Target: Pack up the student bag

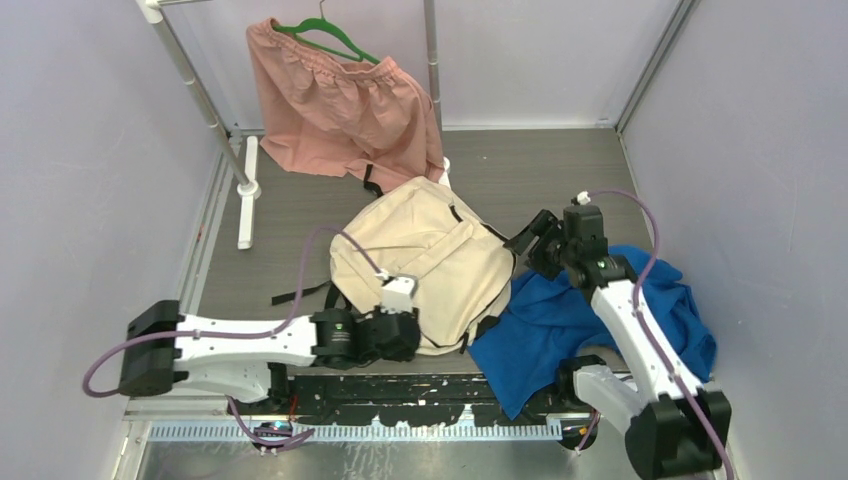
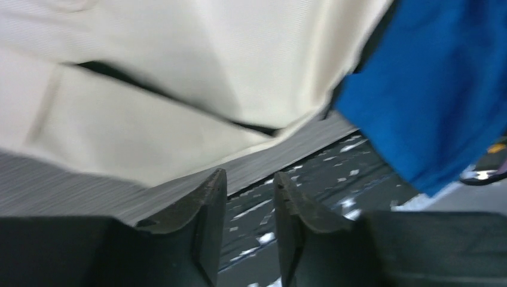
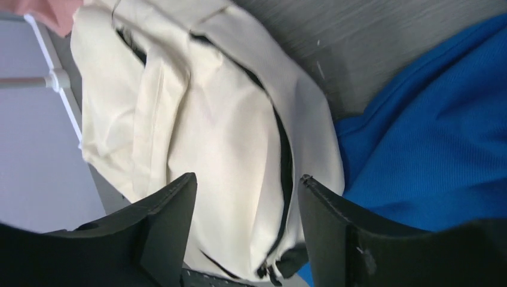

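Note:
A cream bag [image 1: 430,250] with black zips lies flat on the grey table, tilted toward the right. Over its near edge hangs my left gripper [image 1: 418,345]; in the left wrist view its two fingers [image 2: 209,215] stand part open, with only table showing in the gap. By the bag's right edge is my right gripper [image 1: 525,250], its fingers wide apart. In the right wrist view a black zip [image 3: 286,167] and cream cloth lie below and between the right fingers, not gripped.
A crumpled blue cloth [image 1: 560,310] lies right of the bag, under the right arm. Pink shorts [image 1: 340,105] hang from a green hanger [image 1: 330,35] on a metal rack [image 1: 195,85] behind it. Bare table [image 1: 540,165] shows at the back right.

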